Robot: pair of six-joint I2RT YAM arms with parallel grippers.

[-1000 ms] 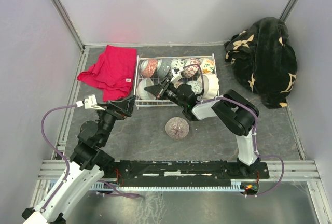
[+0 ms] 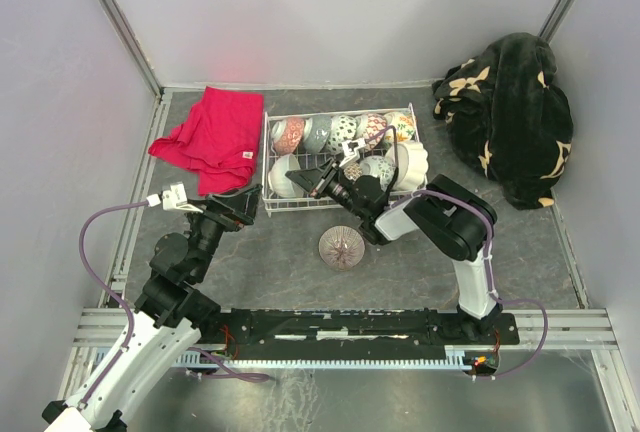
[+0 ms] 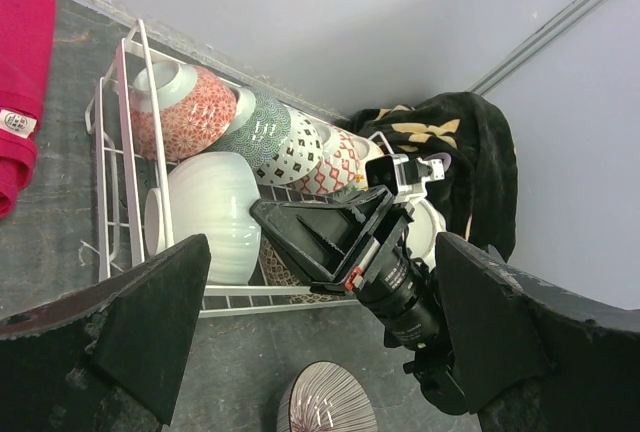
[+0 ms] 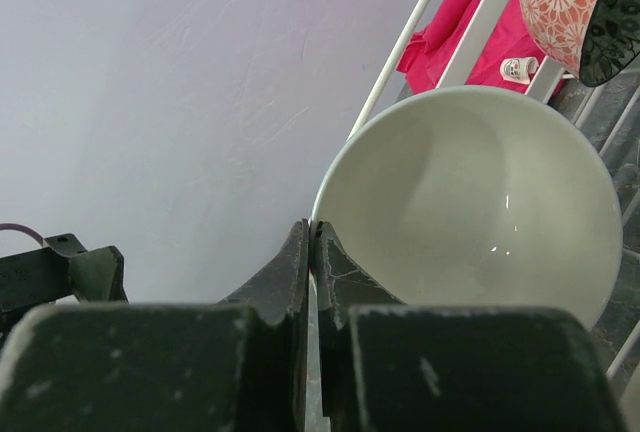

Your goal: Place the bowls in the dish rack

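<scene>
The dish rack (image 2: 265, 187) holds several patterned bowls in its back row and plainer ones in front. My right gripper is at the rim of a white bowl (image 4: 470, 207) in the rack's front left; its fingertips look nearly together there, and whether the rim is between them is unclear. My left gripper (image 2: 243, 210) stands open outside the rack's front left corner. A ribbed bowl (image 2: 341, 247) lies on the counter in front of the rack.
A red cloth (image 2: 210, 137) lies left of the rack and a dark patterned blanket (image 2: 505, 122) to its right. The counter in front has free room around the ribbed bowl.
The right gripper and the white front-left bowl have shifted slightly right and forward. The left arm is still.
</scene>
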